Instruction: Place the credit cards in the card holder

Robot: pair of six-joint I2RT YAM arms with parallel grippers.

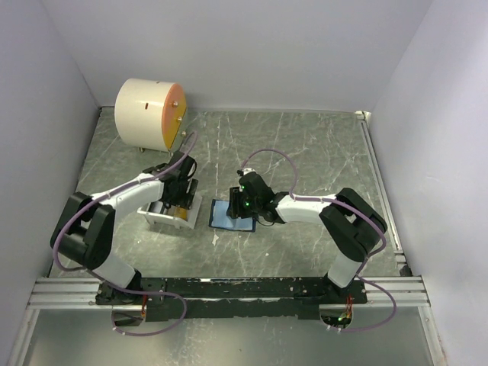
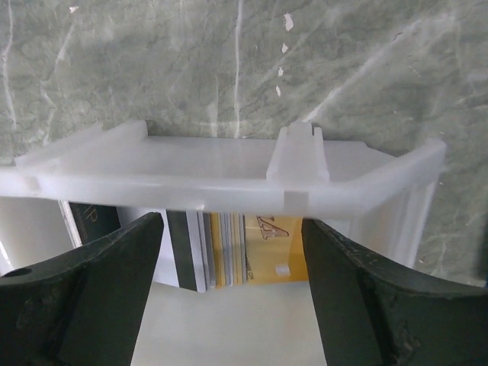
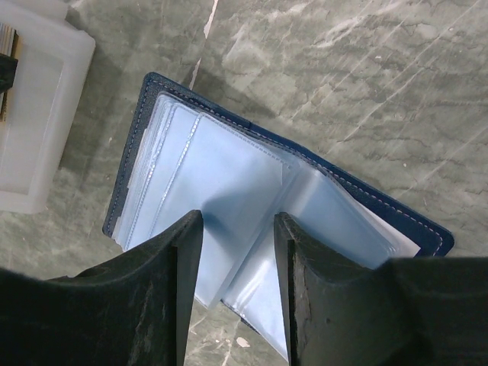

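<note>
The white plastic tray (image 2: 229, 335) holds cards, among them yellow ones (image 2: 274, 255), black and white ones, seen in the left wrist view. My left gripper is open over them, its fingers low by the cards. The card holder (image 3: 137, 160), dark blue with stitched edges and clear sleeves, lies open on the grey marble surface in the right wrist view. My right gripper is over it, fingertips apart at the clear sleeves, partly open, with nothing visible between them.
A white cylindrical container (image 1: 141, 114) with an orange and yellow face stands at the back left. The grey marble surface (image 1: 305, 145) is clear at the back right and in front of the holder.
</note>
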